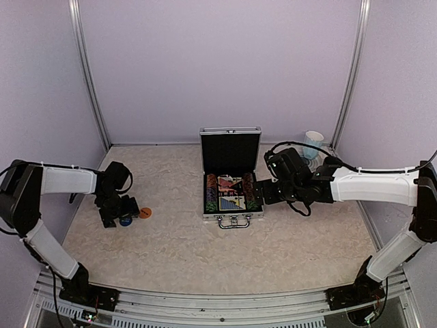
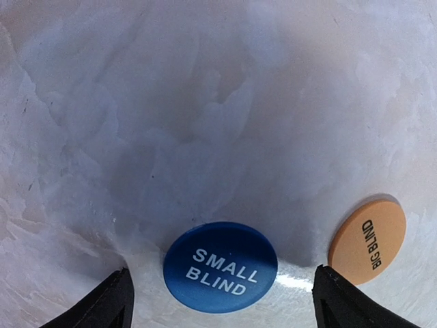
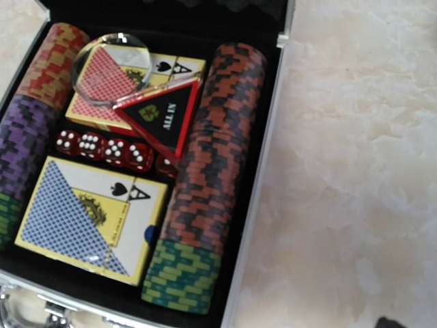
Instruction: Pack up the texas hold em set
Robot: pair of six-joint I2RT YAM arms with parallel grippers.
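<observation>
The blue SMALL BLIND button (image 2: 220, 266) lies flat on the table between the open fingers of my left gripper, with the orange BIG BLIND button (image 2: 366, 240) to its right. The silver poker case (image 1: 231, 150) stands open at centre, holding chip rows (image 3: 215, 137), two card decks (image 3: 85, 222), red dice (image 3: 115, 152), a clear disc and a triangular ALL IN marker (image 3: 159, 117). My right gripper (image 1: 266, 191) is beside the case's right side; only a fingertip shows at the bottom of the right wrist view, so whether it is open or shut is hard to see.
A light cup (image 1: 313, 140) stands at the back right behind my right arm. The table (image 1: 225, 256) is clear in front of the case and between it and the left buttons. Walls close in the back and sides.
</observation>
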